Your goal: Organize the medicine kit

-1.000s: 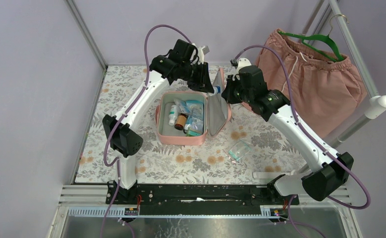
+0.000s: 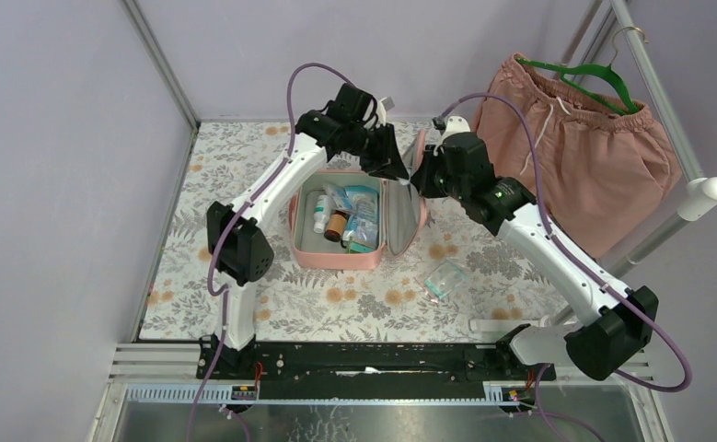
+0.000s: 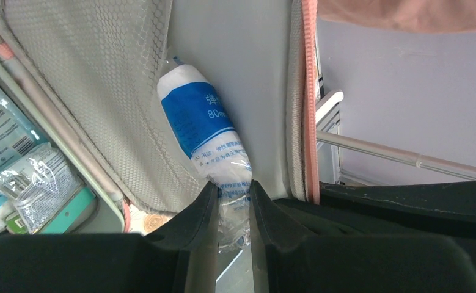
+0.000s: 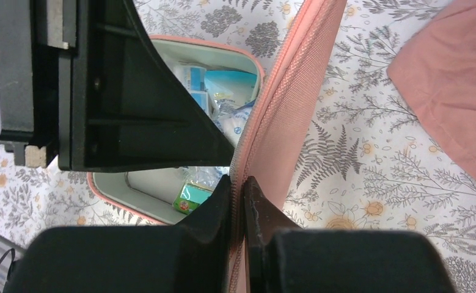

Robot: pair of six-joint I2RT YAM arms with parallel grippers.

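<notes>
The pink medicine kit point(image 2: 337, 259) lies open, holding a white bottle point(image 2: 320, 214), a brown bottle point(image 2: 336, 226) and blue packets point(image 2: 362, 205). Its lid point(image 2: 400, 221) stands up at the right, with a grey mesh pocket point(image 3: 95, 91). In the left wrist view, a plastic-wrapped white-and-blue bandage roll point(image 3: 195, 119) is by the lid, outside its mesh pocket, its lower wrapped end gripped by my shut left gripper. My right gripper is shut on the lid's pink zippered edge.
A clear pouch point(image 2: 446, 278) lies on the floral table point(image 2: 373, 313) right of the kit's front. Pink shorts point(image 2: 571, 166) hang on a green hanger at the right. The table's left and front are mostly clear.
My left gripper has moved right and slightly down toward the lid with the bandage roll. The right gripper has shifted slightly, still on the lid.
</notes>
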